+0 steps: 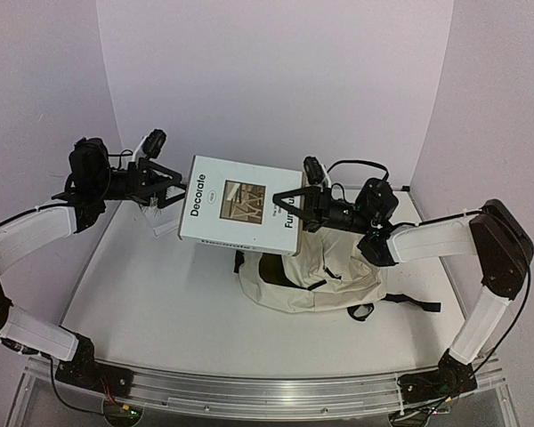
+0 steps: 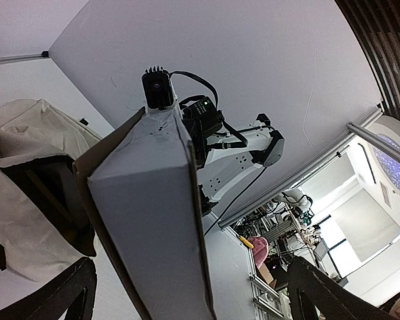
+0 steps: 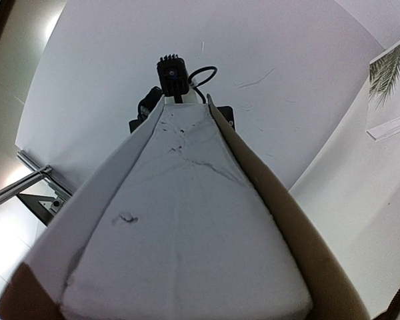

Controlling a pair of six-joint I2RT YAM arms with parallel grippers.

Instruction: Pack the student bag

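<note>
A white box (image 1: 222,200) printed "Decorate" is held up tilted above the beige bag (image 1: 329,285) by my right gripper (image 1: 285,203), which is shut on its right side. My left gripper (image 1: 173,187) stands open just off the box's left end. In the left wrist view that end of the box (image 2: 153,233) is between and beyond the open fingers, and the bag (image 2: 40,133) lies open behind it. In the right wrist view the box's white side (image 3: 180,233) fills the lower middle.
A pale item (image 1: 160,221) lies at the back left. The table (image 1: 142,311) is clear at the front left. Walls stand at the back and both sides.
</note>
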